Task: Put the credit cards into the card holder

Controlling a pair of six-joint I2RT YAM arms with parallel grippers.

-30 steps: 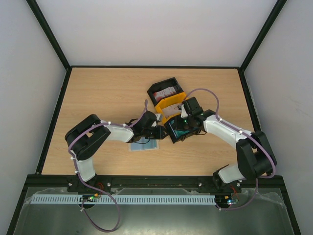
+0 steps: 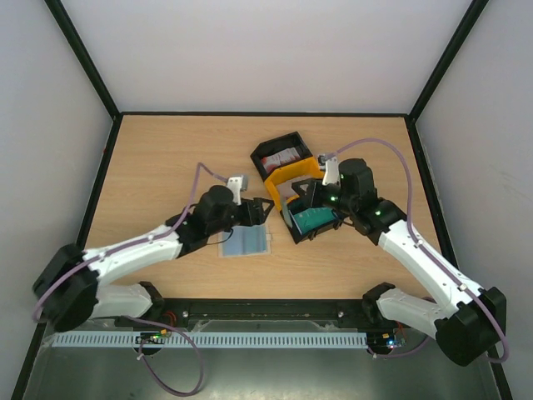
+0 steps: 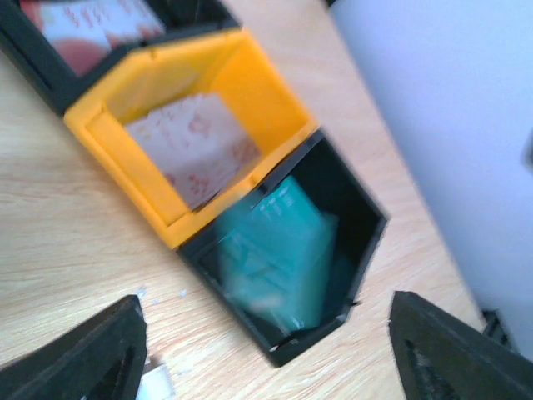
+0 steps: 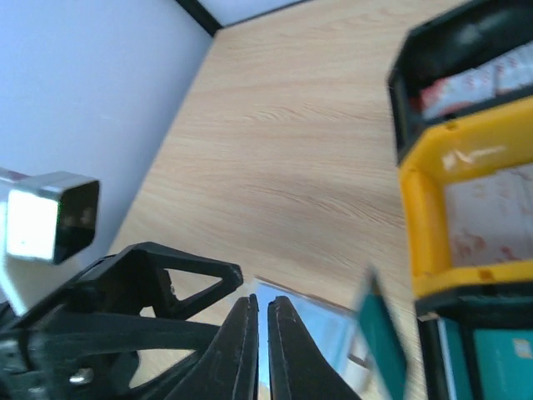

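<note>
The pale blue card holder lies on the table, partly under my left arm; in the right wrist view the holder shows behind the fingers. My left gripper stands open above and beyond it; its fingers are wide apart with nothing between. My right gripper is shut over the boxes, and nothing shows in the narrow gap between its fingers. A teal card, blurred, stands right of those fingertips in the right wrist view, apart from them. What supports it cannot be made out.
A black box with teal cards stands nearest. Behind it come a yellow box with whitish cards and another black box with reddish-white cards. The table's left and back are clear.
My left gripper has risen and shifted left from beside the near black box. My right gripper has lifted out of the near black box, back and slightly left; a teal card has come up near it.
</note>
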